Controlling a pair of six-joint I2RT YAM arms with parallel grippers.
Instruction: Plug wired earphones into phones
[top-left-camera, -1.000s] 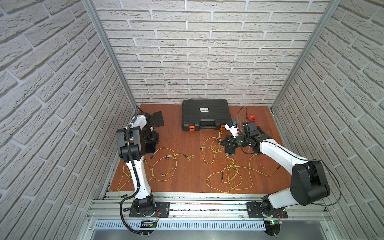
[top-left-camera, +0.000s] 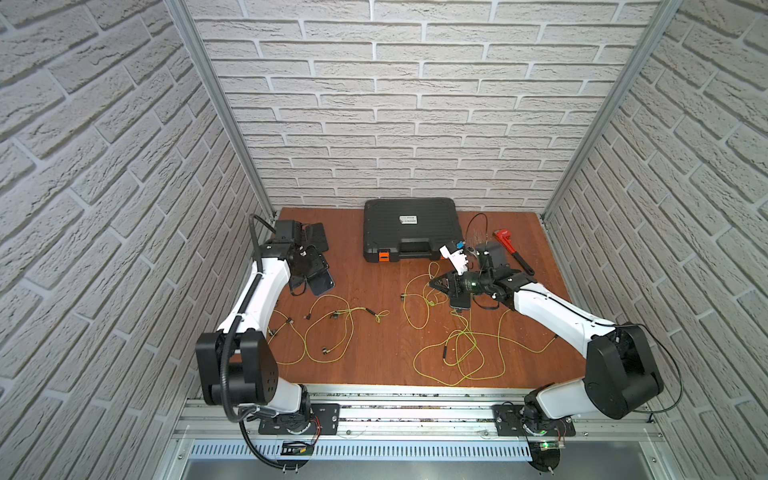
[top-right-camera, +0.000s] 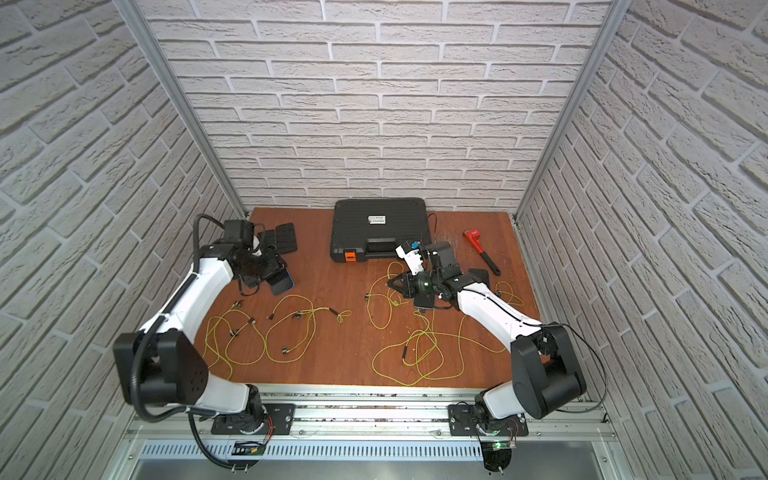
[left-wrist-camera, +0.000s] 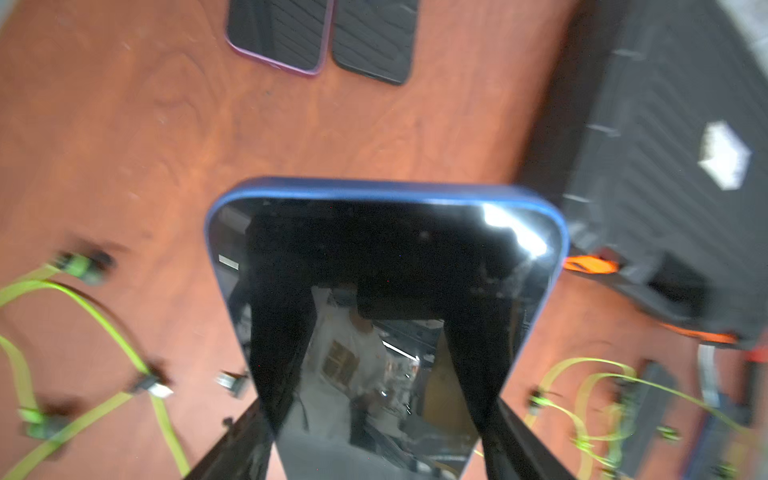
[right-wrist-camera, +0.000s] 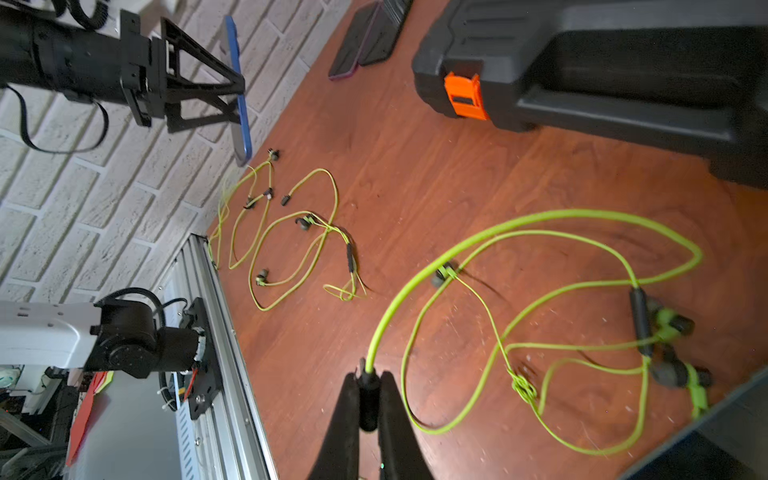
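My left gripper (top-left-camera: 310, 264) is shut on a blue-edged phone (left-wrist-camera: 376, 320), held raised over the left side of the table, screen toward the wrist camera. My right gripper is shut on the black plug end (right-wrist-camera: 368, 384) of a yellow earphone cable (right-wrist-camera: 560, 213), over the middle right. Two more phones (left-wrist-camera: 276, 32) lie at the back left. Other yellow earphones (right-wrist-camera: 304, 224) lie tangled on the left and right of the table.
A black case (top-left-camera: 408, 228) with orange latches stands at the back centre. A red wrench (top-right-camera: 480, 249) lies at the back right. The wooden tabletop (top-left-camera: 360, 280) has some bare room between the cable groups.
My left arm has lifted and moved forward from its low position, carrying the phone up and slightly right. My right gripper has shifted slightly left.
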